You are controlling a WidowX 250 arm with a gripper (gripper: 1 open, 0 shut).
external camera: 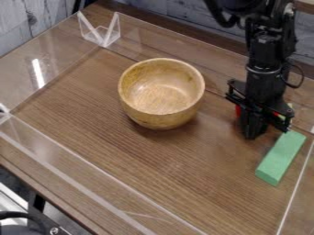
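My black gripper point(259, 119) is low over the right side of the wooden table, in front of a red object point(240, 113) that it mostly hides. Its fingertips are dark and overlap, and whether anything is between them is hard to see. A green block point(280, 158) lies just in front of the gripper, toward the lower right.
A wide wooden bowl point(161, 92) stands left of the gripper. A clear plastic piece point(101, 29) sits at the back left. The front and left of the table point(98, 165) are bare. A dark cable lies at the lower left edge.
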